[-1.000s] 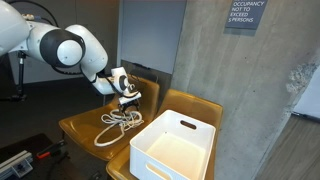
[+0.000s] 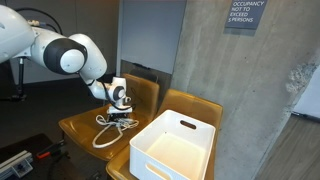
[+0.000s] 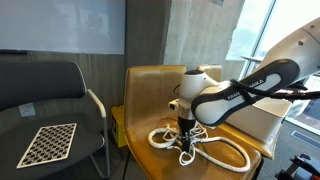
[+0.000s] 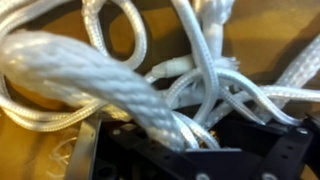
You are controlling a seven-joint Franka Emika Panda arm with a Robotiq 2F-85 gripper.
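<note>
White rope point(image 2: 118, 125) lies in loose loops on the seat of a brown chair. My gripper point(image 3: 186, 140) is down among the loops, close to the seat. In the wrist view the rope point(image 4: 90, 75) fills the picture, with a thick strand crossing in front and thinner cords behind it. Those strands hide much of the gripper's dark fingers point(image 4: 275, 150), so whether any rope sits between them cannot be made out.
A white open bin point(image 2: 172, 145) stands on the neighbouring brown chair point(image 2: 193, 106). In exterior view 2, a dark armchair point(image 3: 105, 112) with a patterned board point(image 3: 50, 144) on its seat is on the left.
My arm has come down over the past second, bringing the gripper from above the rope to among its loops. The bin has stayed in place.
</note>
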